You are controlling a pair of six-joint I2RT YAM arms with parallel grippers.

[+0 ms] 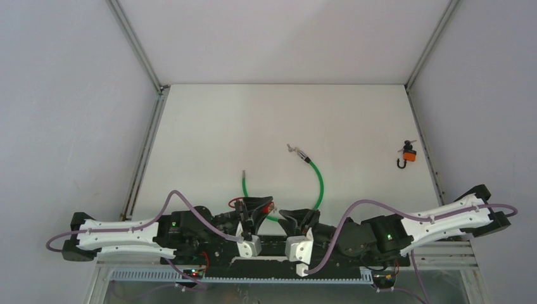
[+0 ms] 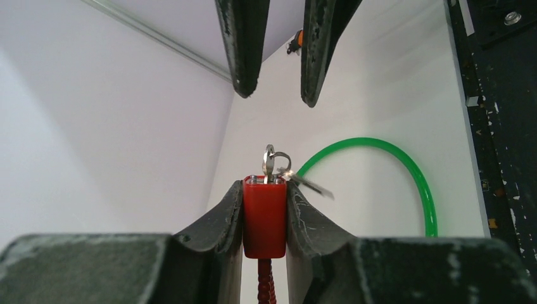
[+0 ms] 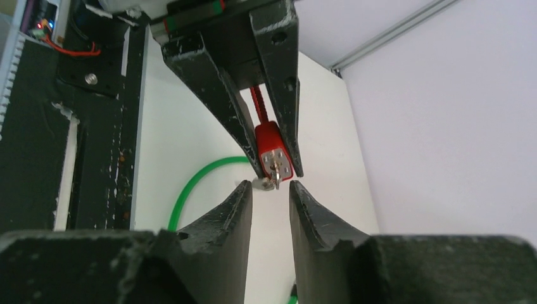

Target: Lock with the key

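A red lock body [image 2: 265,218] is clamped in my left gripper, its red cable trailing out behind. A silver key [image 2: 269,161] stands in the lock's end face, and a second key hangs beside it from a ring. In the right wrist view the lock [image 3: 273,149] and the key [image 3: 277,177] lie just beyond my right gripper. The right fingers [image 2: 250,57] are open and apart from the key, with nothing between them. From above, both grippers meet near the table's front edge; the left one hides most of the lock [image 1: 269,207].
A green cable lock [image 1: 321,183] curves over the table, keys [image 1: 292,149] at its end. Far right lies an orange padlock [image 1: 410,156]. The table's back half is clear.
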